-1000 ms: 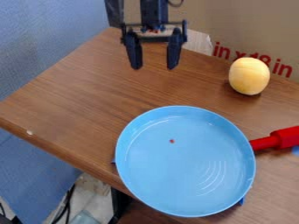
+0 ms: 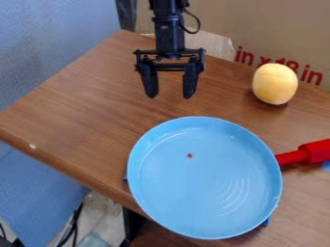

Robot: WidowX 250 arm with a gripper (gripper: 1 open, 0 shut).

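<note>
The black gripper (image 2: pixel 169 89) hangs open over the back middle of the wooden table, nothing between its two fingers. Right of it sits a pale yellow, round object (image 2: pixel 275 84). A light blue round plate or pan (image 2: pixel 203 183) fills the front of the table, with a small red spot on it, well apart from the gripper. A red handle-like piece (image 2: pixel 314 151) pokes out at the plate's right.
The wooden table (image 2: pixel 77 121) is clear on the left, ending at a diagonal edge. A cardboard box (image 2: pixel 271 29) with red print stands along the back. Cables hang below the table at lower left.
The gripper has moved downward in the view over the last second. The objects on the table have not moved.
</note>
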